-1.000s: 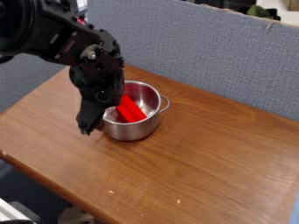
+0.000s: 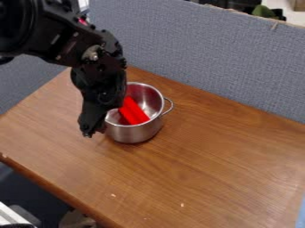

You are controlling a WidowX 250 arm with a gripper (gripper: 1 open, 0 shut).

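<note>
A steel pot [image 2: 135,133] with a looped handle stands on the wooden table [image 2: 215,169] left of centre. Inside it lies a bright red object [image 2: 132,110], partly hidden by the arm. My black gripper [image 2: 92,127] hangs over the pot's left side, its tips low beside the pot's wall and open; whether it touches the pot I cannot tell.
A grey padded partition [image 2: 202,53] runs along the back of the table. The right half and front of the table are clear. The table's left edge drops to a dark area at the lower left.
</note>
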